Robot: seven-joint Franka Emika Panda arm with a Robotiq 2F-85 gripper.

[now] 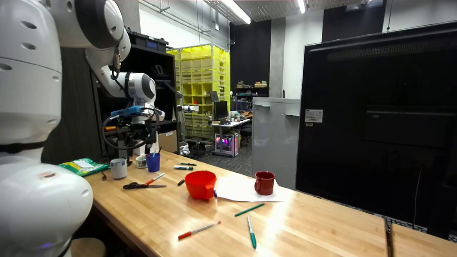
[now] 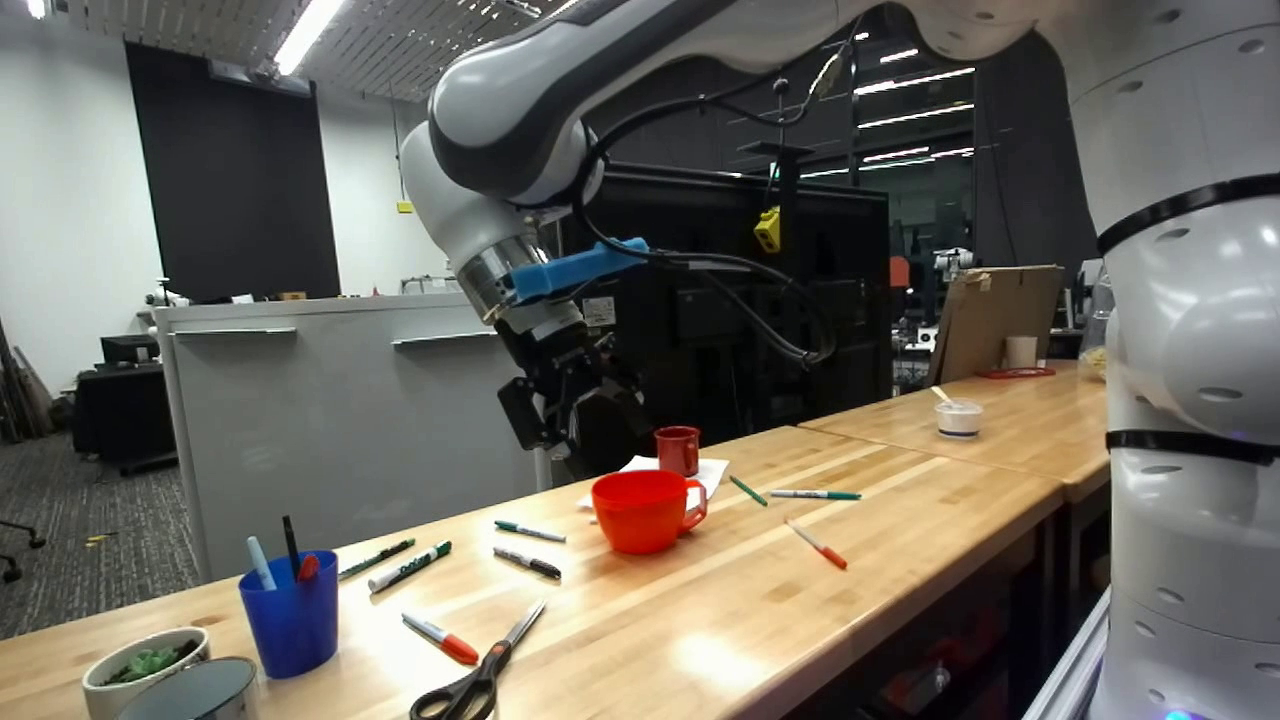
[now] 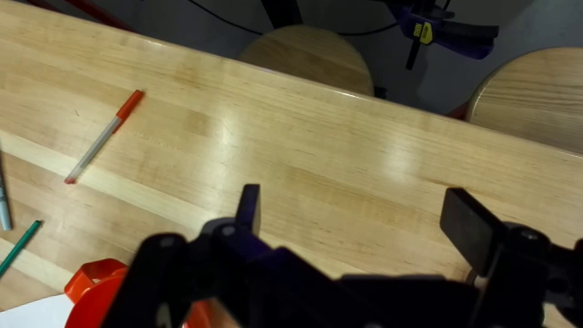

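Observation:
My gripper is open above the table, its two black fingers wide apart with bare wood seen between them. In exterior view 1 the gripper (image 1: pixel 136 143) hangs above the far-left part of the table. A bright red cup (image 1: pixel 200 185) stands upright on the wood, partly hidden by the gripper in the wrist view. Behind it, a dark red mug (image 1: pixel 264 183) rests on white paper (image 1: pixel 233 188). Loose pens lie around them: a red pen (image 3: pixel 104 137), a green pen (image 1: pixel 249 209) and a green-capped marker (image 1: pixel 251 232).
A blue cup (image 2: pixel 292 614) holds pens. Scissors (image 2: pixel 477 682), an orange-capped marker (image 2: pixel 441 638) and a plant pot (image 2: pixel 146 666) are close by. A grey mug (image 1: pixel 118 169) and green bag (image 1: pixel 84 166) occupy the left end. The table's near right is clear.

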